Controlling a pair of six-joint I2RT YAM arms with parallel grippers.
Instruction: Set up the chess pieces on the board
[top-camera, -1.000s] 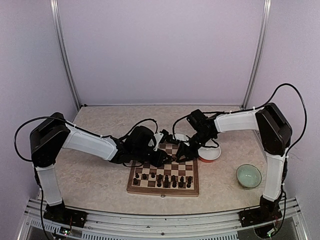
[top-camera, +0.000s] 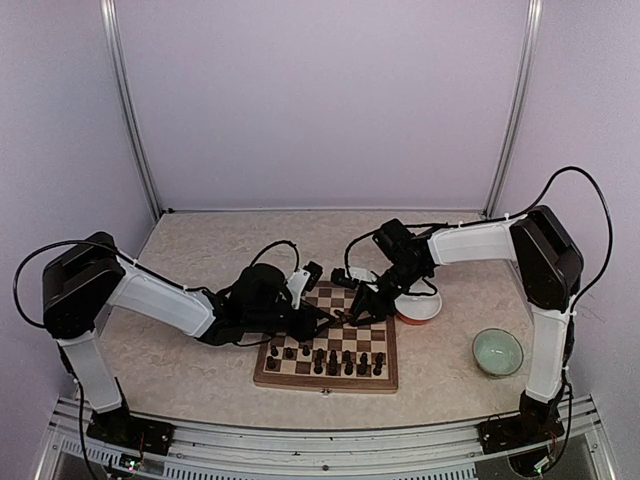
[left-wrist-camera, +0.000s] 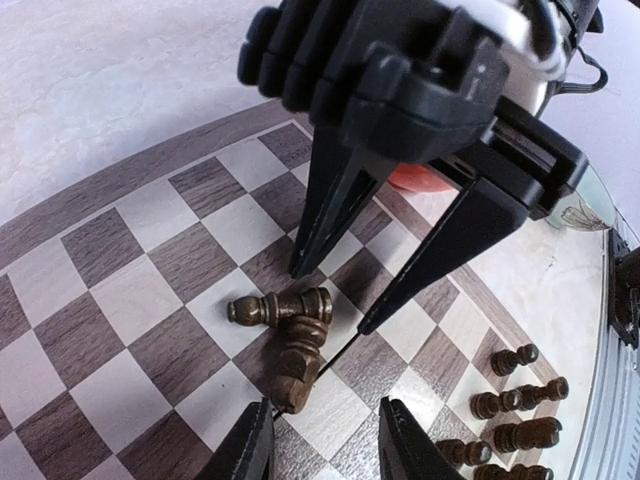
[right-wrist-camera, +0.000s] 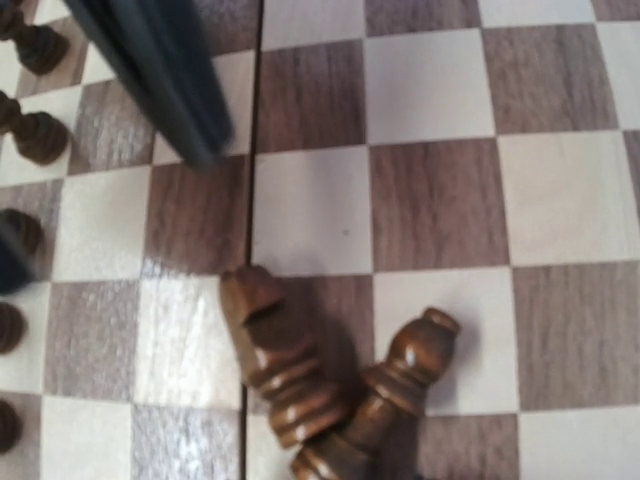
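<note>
On the chessboard (top-camera: 325, 295) a dark brown knight (left-wrist-camera: 297, 365) lies on its side. Another dark piece with a rounded top lies against it, and both also show in the right wrist view, the knight (right-wrist-camera: 270, 345) touching the second piece (right-wrist-camera: 400, 375). My right gripper is over the board close to the pair, its fingers apart and nothing held. From the left, my left gripper faces the knight, open and empty. In the top view the two arms partly cover these pieces.
Several dark pieces (top-camera: 333, 363) stand in rows along the board's front side. A white and red bowl (top-camera: 419, 308) is right of the board, beside the right arm. A green bowl (top-camera: 498, 352) sits farther right. Table on the left is clear.
My left gripper and arm have drawn back a little to the left, widening the gap to the right gripper. The right arm looks almost unmoved. The standing pieces are unchanged.
</note>
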